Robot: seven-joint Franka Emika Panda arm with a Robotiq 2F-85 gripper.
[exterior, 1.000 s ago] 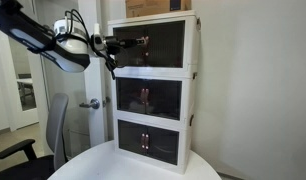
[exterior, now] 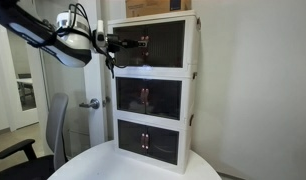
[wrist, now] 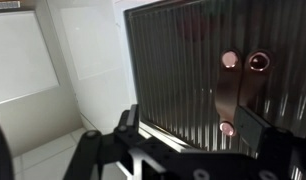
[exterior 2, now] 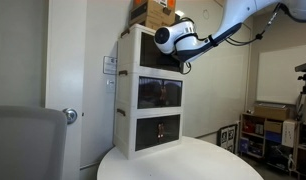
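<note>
A white cabinet [exterior: 154, 72] with three stacked tiers of dark ribbed double doors stands on a round white table. My gripper [exterior: 124, 43] is at the top tier, in front of its dark doors [exterior: 163, 48]. In the wrist view, two reddish-brown handles with copper-coloured studs, the left handle [wrist: 227, 92] and the right handle [wrist: 254, 82], hang on the ribbed door close to my gripper. Its fingers stand apart, one left of the handles and one near the right handle's lower part. No grip on a handle shows. The top doors look shut.
Cardboard boxes [exterior 2: 153, 14] sit on top of the cabinet. The white table [exterior: 98, 165] is bare in front of it. A grey office chair [exterior: 55, 125] stands at the left, near a door with a silver lever handle [exterior: 90, 103].
The cabinet doors look unchanged.
</note>
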